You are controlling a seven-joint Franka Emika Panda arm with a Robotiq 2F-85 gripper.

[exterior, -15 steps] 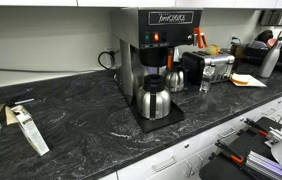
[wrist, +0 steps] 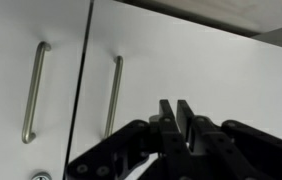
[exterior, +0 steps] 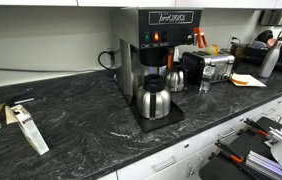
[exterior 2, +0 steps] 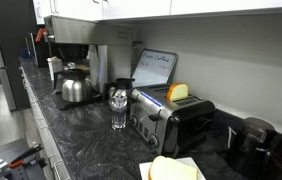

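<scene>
My gripper is in the wrist view, its two dark fingertips close together with only a narrow gap. I can make out no object between them. It faces white cabinet doors [wrist: 221, 80] with two bar handles [wrist: 113, 95]. In the second exterior view a silver-black toaster [exterior 2: 171, 122] has a slice of bread [exterior 2: 178, 92] sticking out of its top. More bread [exterior 2: 171, 169] lies on a white napkin in front. A coffee maker [exterior: 129, 55] stands on the counter with a steel carafe [exterior: 153, 98] on its base.
On the dark counter [exterior: 66, 105], a clear bottle [exterior 2: 118, 107] stands beside the toaster. A white carton [exterior: 29, 130] sits at the left edge. Black and red hardware [exterior: 243, 160] is below the counter's front at right. The counter left of the coffee maker is mostly clear.
</scene>
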